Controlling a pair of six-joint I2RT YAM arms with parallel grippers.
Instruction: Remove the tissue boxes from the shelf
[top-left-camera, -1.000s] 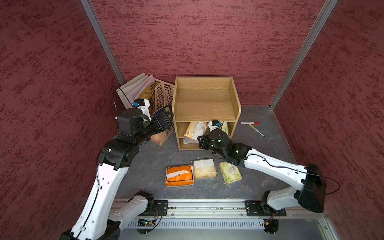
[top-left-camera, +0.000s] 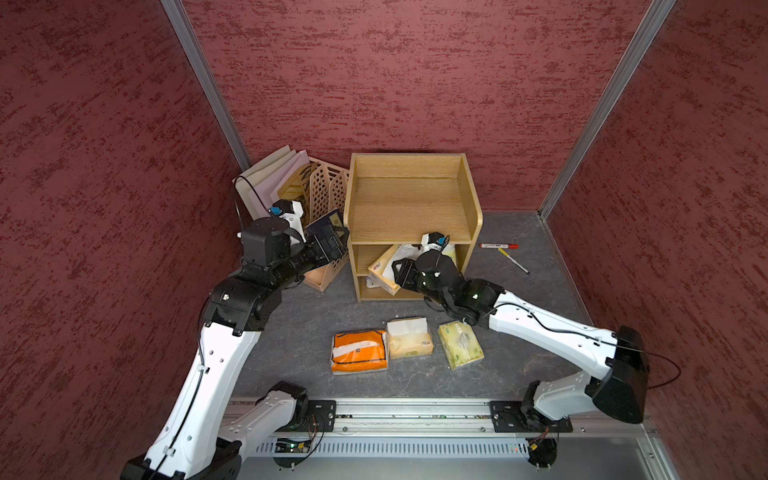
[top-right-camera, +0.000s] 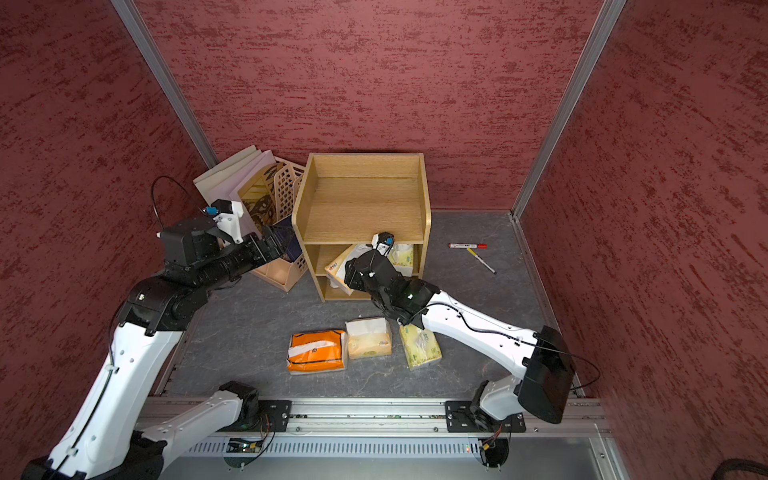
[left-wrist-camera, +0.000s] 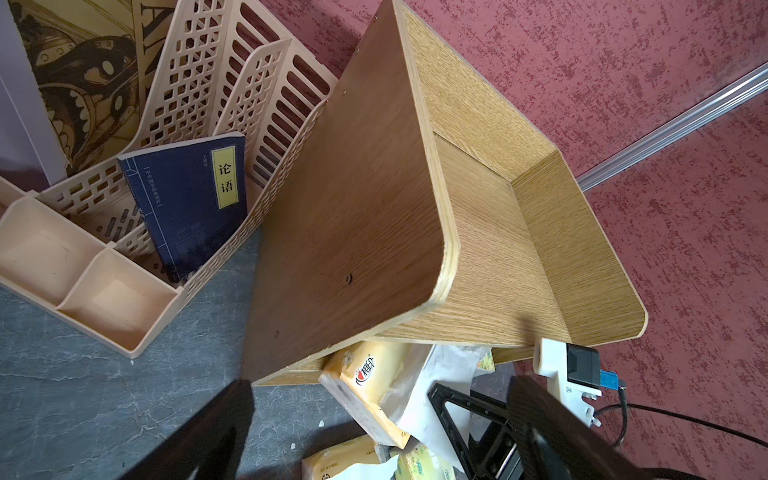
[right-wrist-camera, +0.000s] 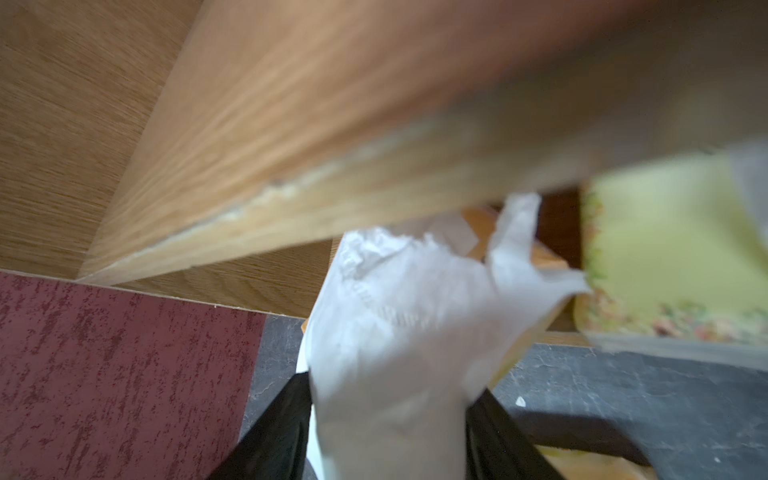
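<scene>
In the shelf's lower opening, a yellow tissue pack with white paper leans out, tilted, at the left. My right gripper is at it, the white paper between its part open fingers; whether they grip it is unclear. A green tissue pack lies in the shelf to its side. Orange, cream and green packs lie on the floor before the shelf. My left gripper hangs left of the shelf, above the organiser; whether it is open or shut is hard to see.
A pink organiser with folders and a blue book stands left of the shelf. Two markers lie to the right. Bare floor is at the left front and right.
My right gripper has risen slightly, and the yellow pack in the opening now tilts further forward with its white paper out. The left arm has shifted slightly right.
</scene>
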